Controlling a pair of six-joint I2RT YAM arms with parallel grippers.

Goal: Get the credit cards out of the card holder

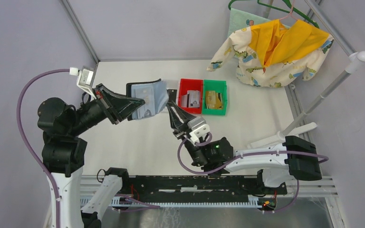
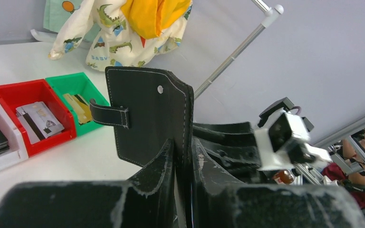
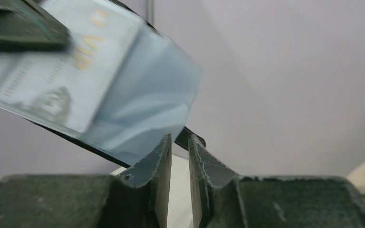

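Observation:
In the top view my left gripper [image 1: 141, 101] is shut on the black card holder [image 1: 131, 89], whose clear sleeves [image 1: 153, 100] hang open to the right. The left wrist view shows the holder's black cover [image 2: 145, 111] and strap, upright between the fingers. My right gripper [image 1: 170, 103] is at the sleeves' right edge. From the right wrist view, its fingers are slightly apart; no card shows between the fingertips. A white card [image 3: 66, 71] with gold VIP lettering lies in a sleeve to the left, partly covered by a dark, blurred left-arm finger.
A red bin [image 1: 183, 84] holding grey-white cards and a green bin [image 1: 214, 113] holding gold cards stand right of the holder. Beside them, a white bin [image 2: 16, 142] contains a black item. A shirt [image 1: 266, 57] hangs at back right.

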